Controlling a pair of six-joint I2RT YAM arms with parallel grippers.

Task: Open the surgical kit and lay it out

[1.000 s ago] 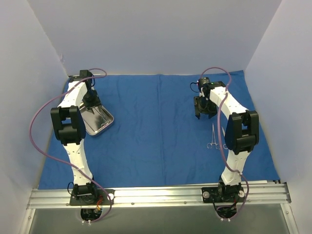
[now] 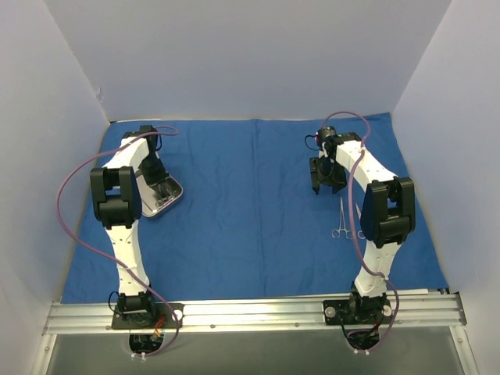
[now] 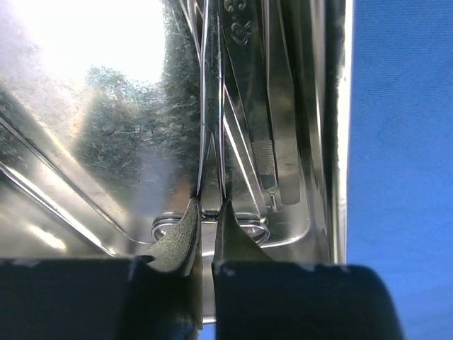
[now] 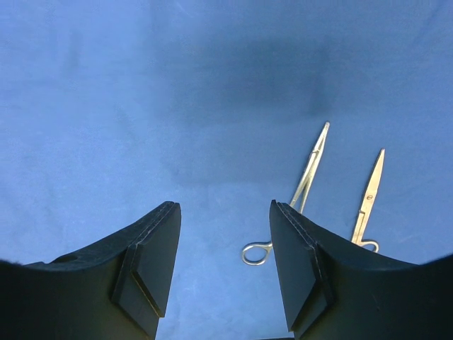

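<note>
My left gripper (image 2: 156, 178) is down in the metal tray (image 2: 173, 201) at the left. In the left wrist view its fingertips are close together on the ringed end of a scissor-like instrument (image 3: 209, 99); whether they grip it is unclear. Tweezers (image 3: 282, 120) and other instruments lie alongside. My right gripper (image 2: 328, 176) hovers over the cloth at the right, fingers apart with nothing between them. Below it lie a clamp (image 4: 306, 177) and scissors (image 4: 370, 191).
A blue cloth (image 2: 234, 211) covers the work surface, with its middle clear. Pale walls (image 2: 250, 55) stand at the back and sides.
My left gripper has moved right and toward the front, down into the tray. The right arm has barely moved.
</note>
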